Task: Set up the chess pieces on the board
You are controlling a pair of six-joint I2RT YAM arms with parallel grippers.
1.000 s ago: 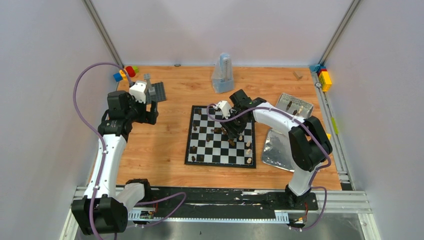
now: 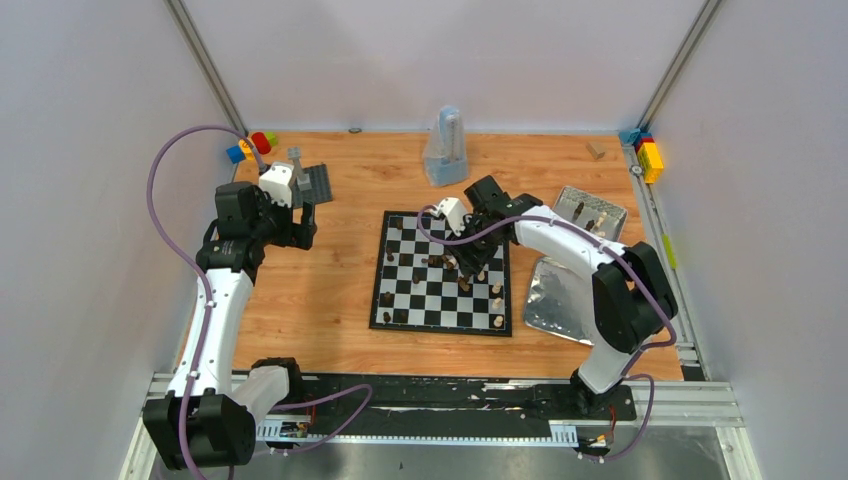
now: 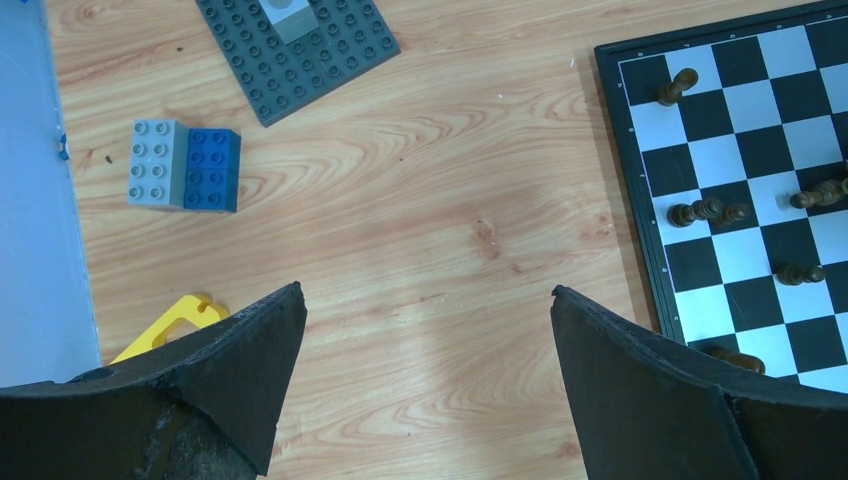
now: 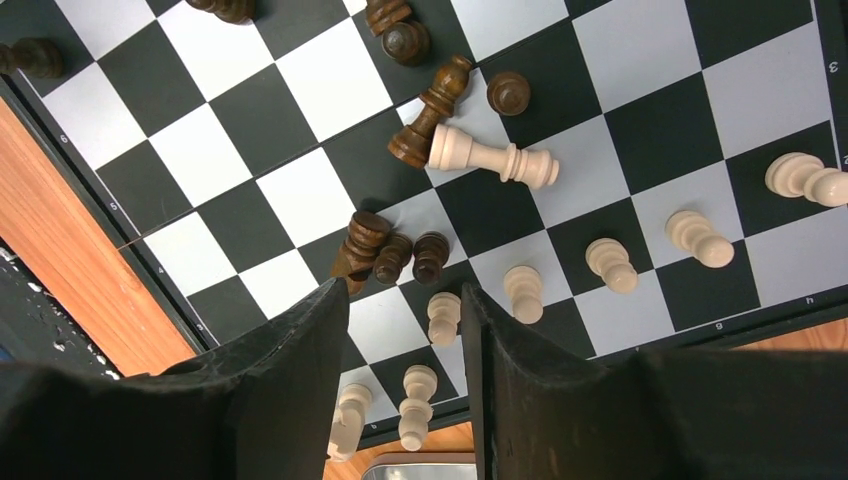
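The chessboard lies mid-table with brown and pale pieces spread over it. In the right wrist view my right gripper is over the board's pale side, its fingers part open. A pale pawn and a brown piece show in the gap; neither is visibly gripped. Just beyond, a brown piece appears tipped over. A tall brown piece and a large pale piece lie on their sides, touching. Clear of the board on the left, my left gripper stands open and empty.
At the right, a metal tray holds a few pieces, with a silver lid nearer the front. A bagged blue object stands behind the board. The grey baseplate and bricks occupy the back left; wood between is bare.
My right arm has shifted slightly to the right, its elbow swinging outward, with the gripper still above the board. The left arm and the visible pieces look unmoved.
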